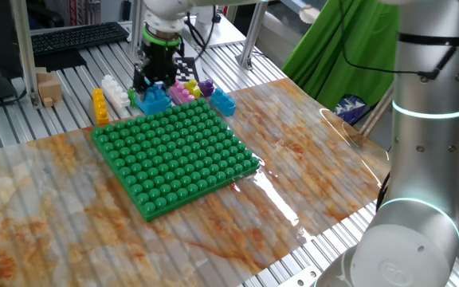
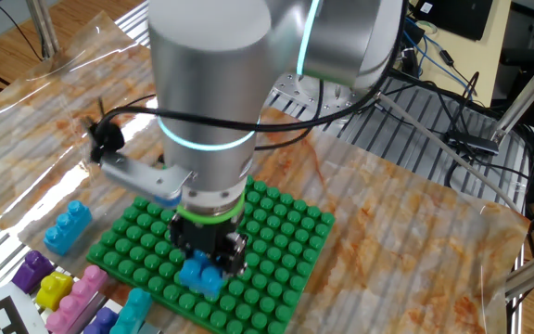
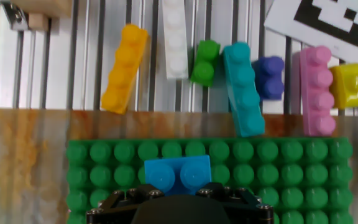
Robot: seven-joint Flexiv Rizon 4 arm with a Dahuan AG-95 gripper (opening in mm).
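Observation:
My gripper [image 2: 209, 252] is shut on a blue brick [image 2: 200, 276], whose studs show below the fingers in exterior view 2. In the wrist view the blue brick [image 3: 178, 173] appears in front of the near rows of the green baseplate [image 3: 291, 174]. Exterior view 1 has the gripper [image 1: 155, 82] and brick raised near the far edge of the green baseplate [image 1: 174, 155]; the exact height cannot be told. No bricks show on the visible part of the plate.
Loose bricks lie beyond the plate: orange [image 3: 125, 68], white [image 3: 175, 40], green [image 3: 206, 63], teal [image 3: 243, 88], purple [image 3: 270, 78], pink [image 3: 317, 90] and yellow [image 3: 350, 86]. Another blue brick [image 1: 223, 101] sits beside the plate's corner. Wooden blocks [image 1: 49, 86] stand at the left.

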